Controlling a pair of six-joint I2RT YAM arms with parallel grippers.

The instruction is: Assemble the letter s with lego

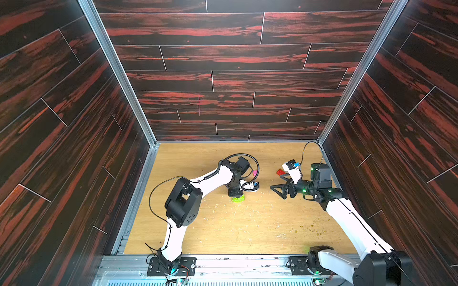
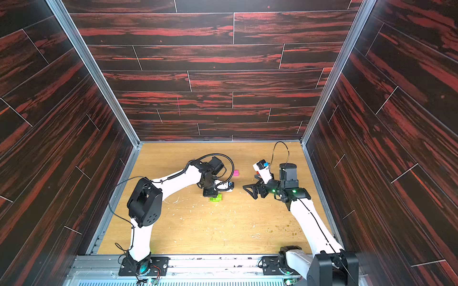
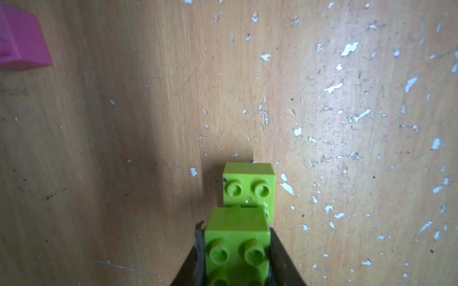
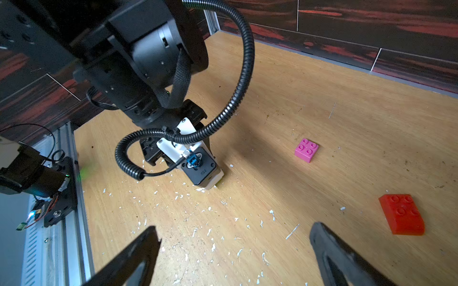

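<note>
In the left wrist view my left gripper is shut on a green brick (image 3: 237, 220), its fingers on either side. Beyond and below that brick a second green brick (image 3: 249, 190) shows two studs and is partly covered by the held one; I cannot tell whether they touch. Open and empty, my right gripper stands above the table's right side. A pink brick (image 4: 306, 149) and a longer red brick (image 4: 403, 213) lie apart on the table in the right wrist view.
The left arm with its looped black cable (image 4: 243, 62) reaches over the middle of the table. Bare, scuffed wood (image 1: 229, 233) lies free toward the front. Dark panel walls (image 1: 238, 57) stand at the back and sides.
</note>
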